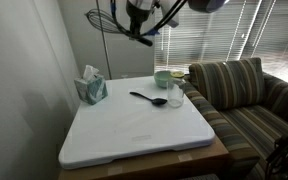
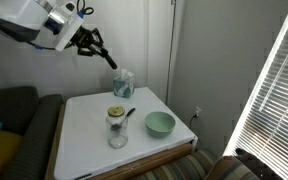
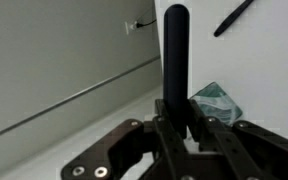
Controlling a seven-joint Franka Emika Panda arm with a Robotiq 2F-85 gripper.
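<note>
High above the white tabletop (image 1: 124, 130), my gripper is shut on a dark utensil. Its thick black handle (image 3: 175, 50) reaches out beyond the fingers in the wrist view. Thin dark wire loops (image 1: 102, 21) at its other side look like a whisk head in exterior view 1. From exterior view 2, the handle end (image 2: 110, 62) points down over the table, touching nothing. A black spoon (image 1: 149, 98) lies flat on the table beside a clear glass jar (image 1: 175, 96). Behind them stands a pale green bowl (image 1: 162, 78).
A green and white tissue box (image 1: 91, 86) stands at the table's left rear in exterior view 1. A striped sofa (image 1: 229, 86) lies to the right, and a wall is close on the left. The front and left of the tabletop are bare.
</note>
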